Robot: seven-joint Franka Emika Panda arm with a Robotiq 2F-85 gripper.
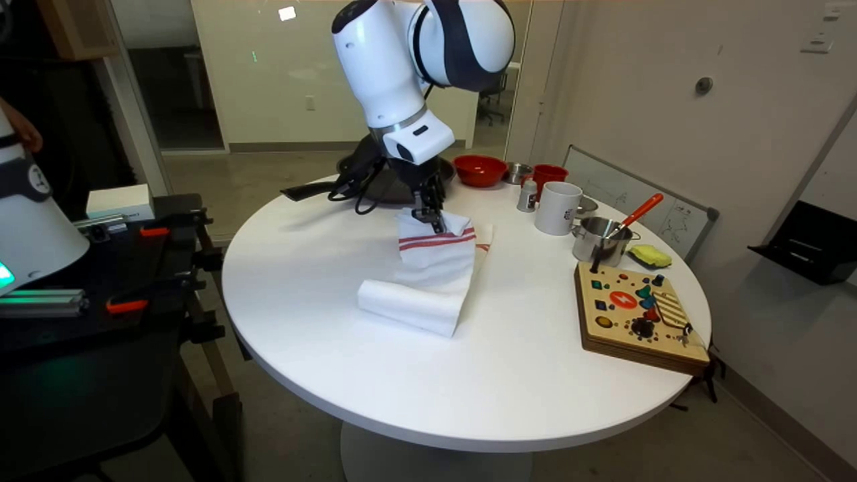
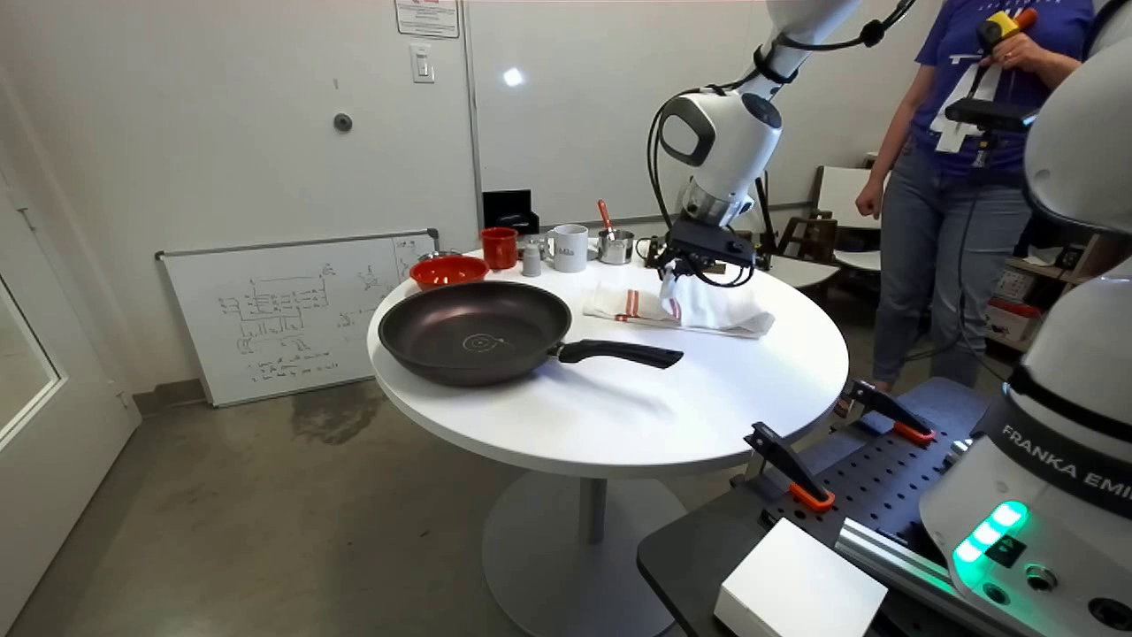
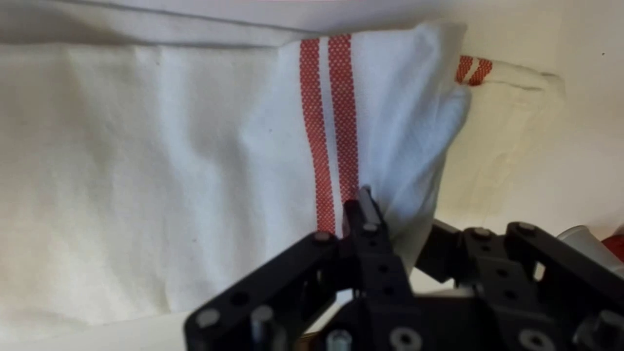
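Observation:
A white towel [image 1: 434,269] with red stripes lies folded on the round white table, its near end curled up into a thick fold. At its far striped end my gripper [image 1: 432,218] is shut on the cloth. The wrist view shows the towel [image 3: 216,158] gathered into creases that run between the dark fingers, just beside the double red stripe. To the right of the held cloth, a second striped layer lies on the table. In exterior view 2 the towel [image 2: 732,310] is partly hidden behind the gripper [image 2: 670,278].
A black frying pan [image 2: 478,324] stands behind the towel, its handle [image 2: 621,352] reaching toward the table's edge. Red bowl [image 1: 479,171], white mug [image 1: 558,209], steel pot [image 1: 602,241] and wooden button board [image 1: 639,317] line the right side. The table's front is clear.

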